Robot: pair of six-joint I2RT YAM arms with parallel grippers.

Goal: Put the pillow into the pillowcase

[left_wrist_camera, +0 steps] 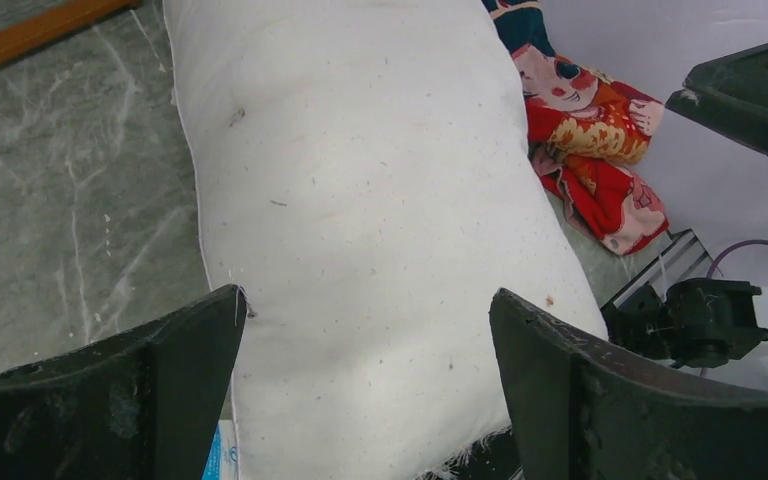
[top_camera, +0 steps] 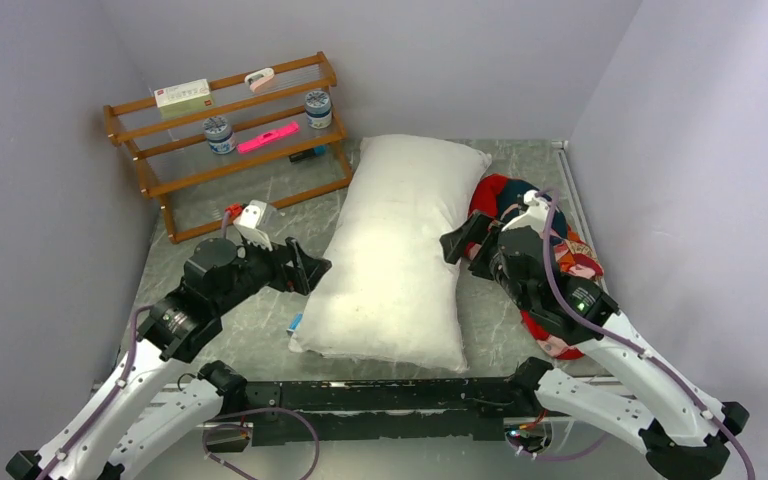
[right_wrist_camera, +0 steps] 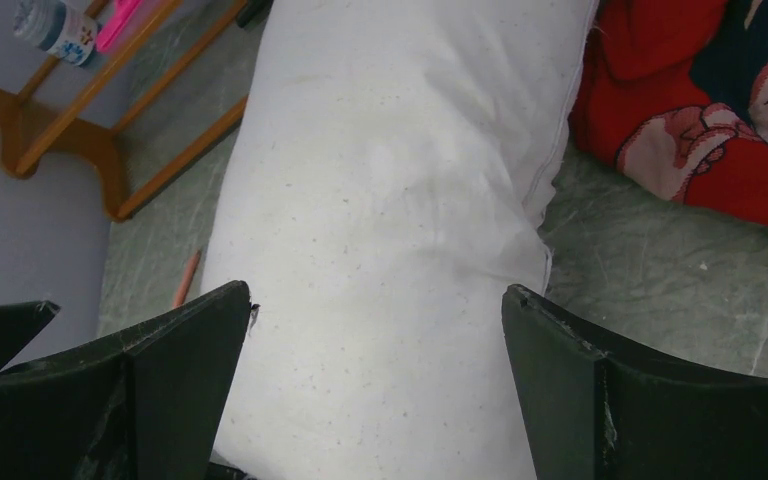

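A white pillow (top_camera: pixel 395 250) lies flat along the middle of the table, bare of any cover. To its right, a red patterned cloth (top_camera: pixel 575 258), seemingly the pillowcase, is bunched up and partly hidden beneath my right arm. My left gripper (top_camera: pixel 315 272) hovers by the pillow's left edge; in the left wrist view its fingers (left_wrist_camera: pixel 150 385) are wide apart with pillow and table seen below. Near the pillow's right edge is my right gripper (top_camera: pixel 460 245), also open, its fingers (right_wrist_camera: pixel 185 370) spread and empty above the white surface.
A wooden two-tier rack (top_camera: pixel 230 135) stands at the back left, holding jars, a box (top_camera: pixel 184 98) and a pink item (top_camera: pixel 269 137). A small blue object (top_camera: pixel 294 323) lies at the pillow's lower left. Walls close in the sides and back.
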